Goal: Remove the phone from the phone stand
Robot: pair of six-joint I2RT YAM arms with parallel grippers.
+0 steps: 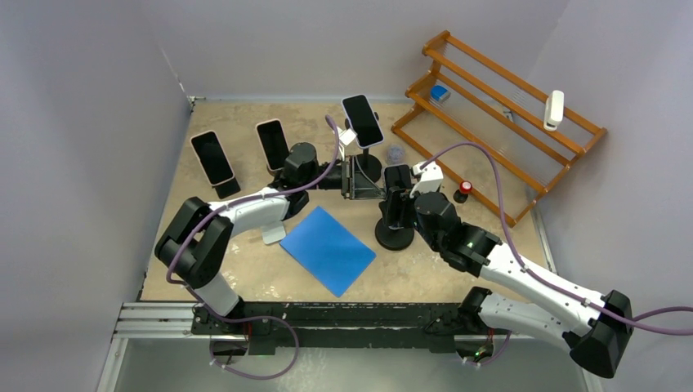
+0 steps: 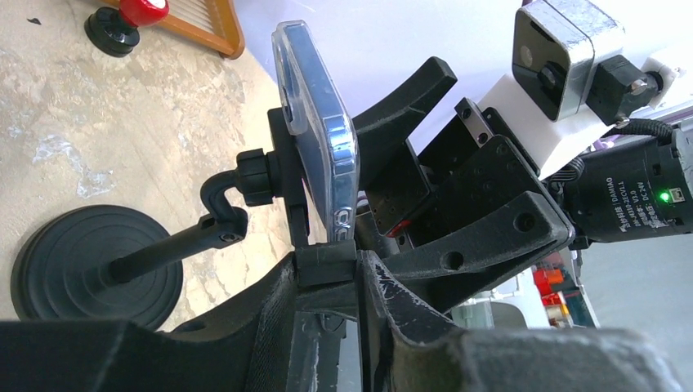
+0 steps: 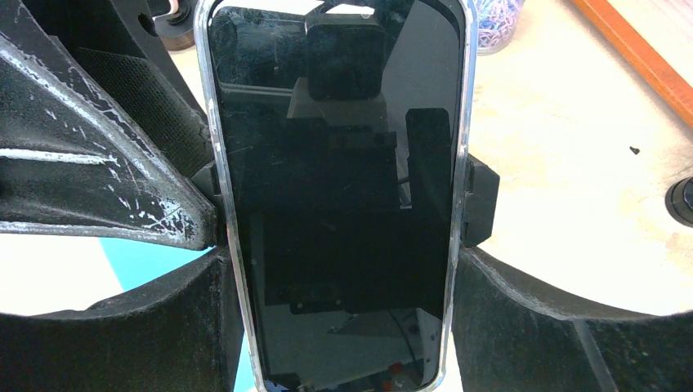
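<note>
A dark phone (image 3: 339,196) in a clear case stands tilted in the clamp of a black stand with a round base (image 2: 98,265). In the left wrist view, my left gripper has its fingertips against both sides of the clamp's black side arm, just under the phone's edge. My right gripper straddles the phone, one finger (image 3: 180,318) at its left edge and the other (image 3: 523,327) at its right. The fingertips look close to or against the case; how firmly they press does not show. Clamp parts still show at both phone edges.
Another phone (image 1: 362,121) sits on a stand behind, and further phones (image 1: 212,158) stand at left. A blue sheet (image 1: 328,251) lies in front. A wooden rack (image 1: 490,118) and a red-topped black object (image 1: 462,192) are at right.
</note>
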